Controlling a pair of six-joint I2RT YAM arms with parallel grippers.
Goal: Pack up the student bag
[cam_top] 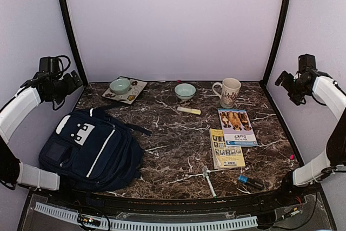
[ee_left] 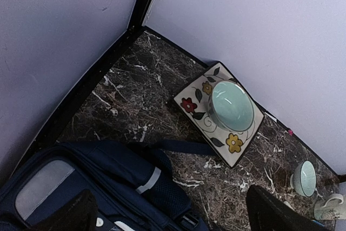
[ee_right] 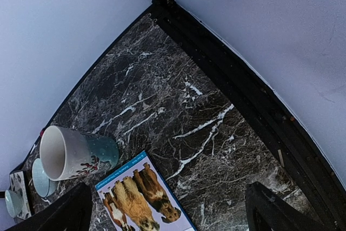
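A navy student bag with a white face patch lies flat at the front left of the table. Two booklets overlap at the right: one with animals, one yellow. A glue stick lies near the middle; a small hammer-like tool and a blue-and-black tool lie at the front. My left gripper is raised above the left side, open and empty. My right gripper is raised at the right, also open and empty.
A green bowl sits on a flowered board at back left, another bowl at back middle, and a mug at back right. The middle of the marble table is otherwise clear. Walls bound the back and sides.
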